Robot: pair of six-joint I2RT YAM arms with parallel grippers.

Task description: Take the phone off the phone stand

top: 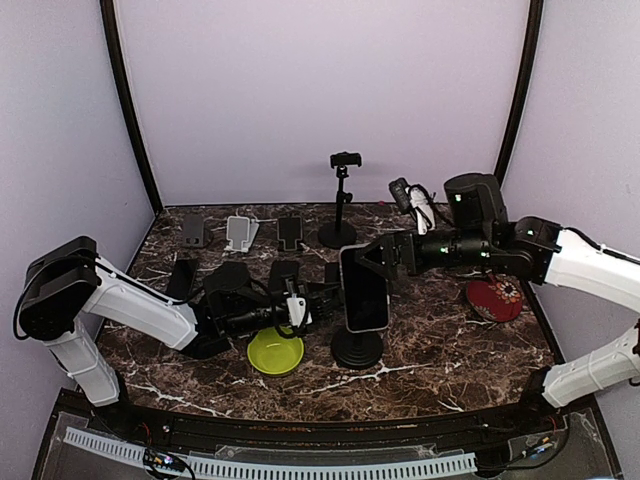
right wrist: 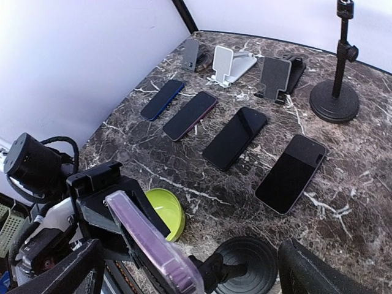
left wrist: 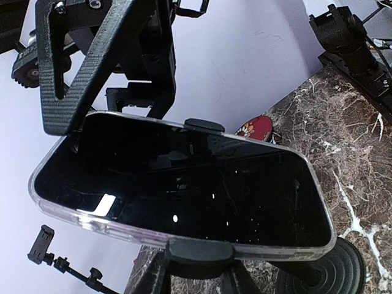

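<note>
A black-screened phone in a clear case (top: 364,290) stands upright on the round black phone stand (top: 356,349), filling the left wrist view (left wrist: 184,177) and seen edge-on in the right wrist view (right wrist: 153,245). My left gripper (top: 325,300) is at the stand just left of the phone, mostly hidden; how far its fingers are closed is unclear. My right gripper (top: 385,255) is open at the phone's upper right, its fingers either side of the phone's edge in the right wrist view.
A lime bowl (top: 275,350) sits left of the stand. Behind lie several phones (right wrist: 235,138), small stands (right wrist: 275,78) and a tall tripod (right wrist: 335,101). A red patterned object (top: 495,298) lies at the right.
</note>
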